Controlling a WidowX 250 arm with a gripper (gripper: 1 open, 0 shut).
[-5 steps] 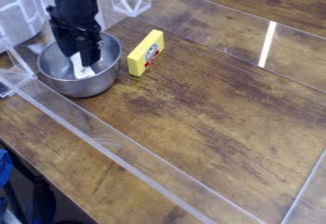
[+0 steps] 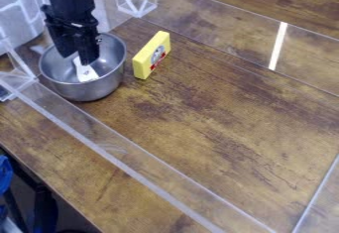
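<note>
My dark gripper (image 2: 79, 49) reaches down from the top left into a steel bowl (image 2: 95, 86), its fingers open. Inside the bowl, below the fingers, lies a white object (image 2: 85, 72), partly hidden by the gripper. To the right of the bowl is a yellow box (image 2: 151, 55) with a printed picture on its side, apart from the gripper.
The wooden table (image 2: 225, 128) is mostly clear to the right and front. Clear plastic strips and brackets border the work area. A white covering stands behind the bowl at the left, and something blue is at the lower left edge.
The gripper has shifted very slightly over the bowl. The bowl and the yellow box look unmoved.
</note>
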